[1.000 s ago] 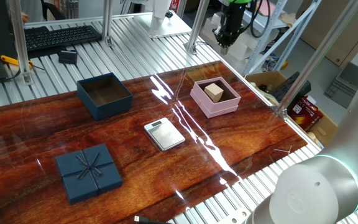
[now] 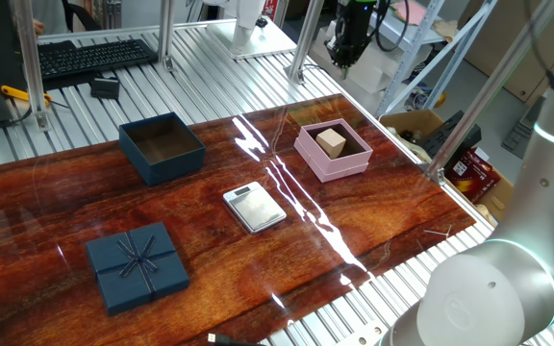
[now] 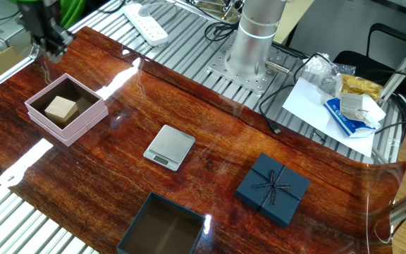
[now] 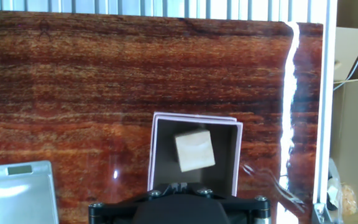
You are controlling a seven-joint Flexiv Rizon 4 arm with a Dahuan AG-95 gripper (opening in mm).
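Note:
A pale wooden block rests inside the open pink box, at the right of the table in exterior view 1. From the wrist view, the same block lies within the pink box, whose near side is hidden by my gripper's body. My gripper hangs above and beyond the box, clear of the block. Its fingertips are dark and blurred in both exterior views, so how the fingers stand cannot be made out. Nothing visible hangs from it.
A silver scale lies mid-table. An open dark blue box stands at the back, and a blue lid with a bow lies toward the front left. Bare wood-patterned surface separates them. A metal post rises by the right edge.
Over the last second my gripper has risen slightly and drifted a little left in exterior view 1. The arm has shifted too. Block, boxes, lid and scale are unmoved.

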